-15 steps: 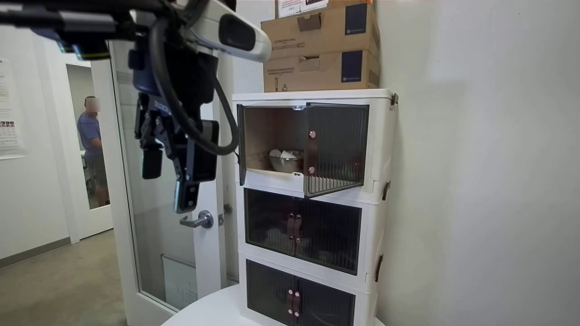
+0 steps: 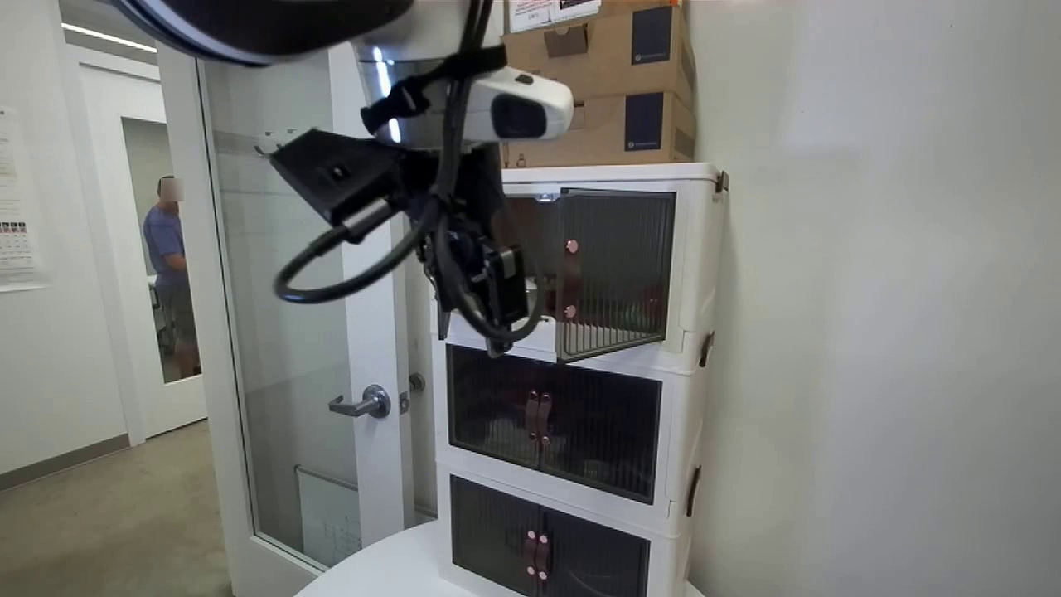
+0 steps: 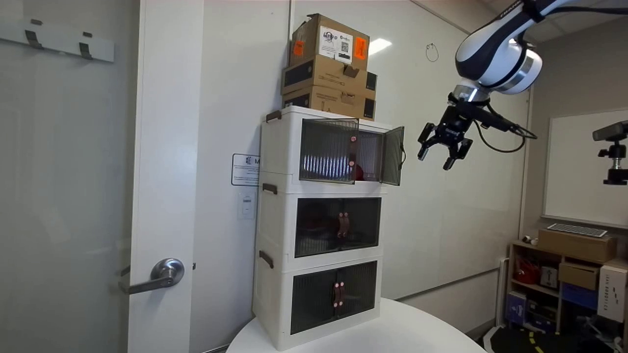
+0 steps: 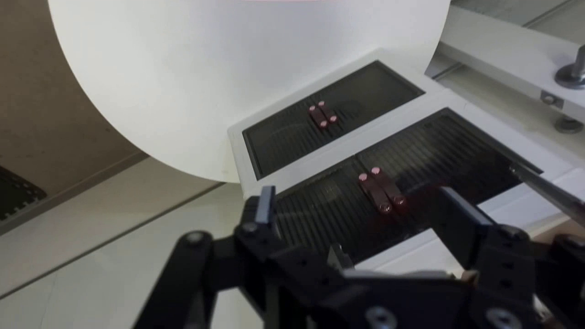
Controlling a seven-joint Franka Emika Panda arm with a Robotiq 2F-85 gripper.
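Note:
A white three-tier cabinet [image 3: 276, 217] stands on a round white table [image 3: 400, 329]. Its top compartment has both doors swung outward: the ribbed left door [image 3: 327, 152] partway, the right door [image 3: 392, 156] wide. The doors of the middle [image 2: 552, 418] and bottom [image 2: 547, 537] compartments are closed. In exterior view 2 my gripper [image 3: 434, 162] hangs to the right of the open right door, apart from it, fingers spread and empty. From the wrist, the gripper points down past the closed doors, whose brown handles [image 4: 381, 189] show beyond the fingers. In exterior view 1 the arm hides part of the top compartment.
Cardboard boxes [image 3: 329, 76] are stacked on the cabinet. A glass door with a lever handle [image 2: 365, 402] stands close to it on one side, and a plain wall [image 2: 875, 298] on the other. The table front is clear.
In exterior view 1 my gripper has moved right and away from the camera, and has turned. It now covers part of the top compartment's opening, where a bowl showed before. The cabinet doors look unchanged.

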